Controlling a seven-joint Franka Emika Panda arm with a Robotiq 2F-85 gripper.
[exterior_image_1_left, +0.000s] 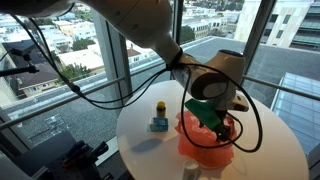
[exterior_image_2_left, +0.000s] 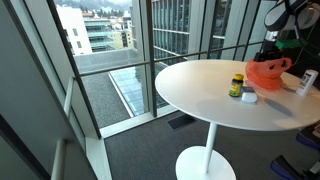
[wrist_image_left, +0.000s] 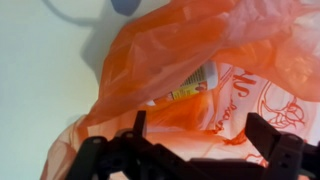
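Observation:
A crumpled, translucent orange-red plastic bag (exterior_image_1_left: 204, 153) with printed lettering rests on the round white table. Its mouth faces up in the wrist view, and inside it lies a small container with a yellow label (wrist_image_left: 190, 86) and a pale end. My gripper is open over the bag, its dark fingers spread wide with none of the container between them. Folds of the bag (wrist_image_left: 160, 65) reach close to the fingers; whether they touch cannot be made out. In exterior view 2 the bag (exterior_image_2_left: 264, 76) sits under the arm.
A yellow-capped dark bottle (exterior_image_2_left: 237, 85) and a small white-and-blue item (exterior_image_2_left: 249, 96) stand beside the bag. Close to its other side is a white container (exterior_image_2_left: 307, 82). The white tabletop (exterior_image_2_left: 190, 80) is bare over much of its area, with windows behind.

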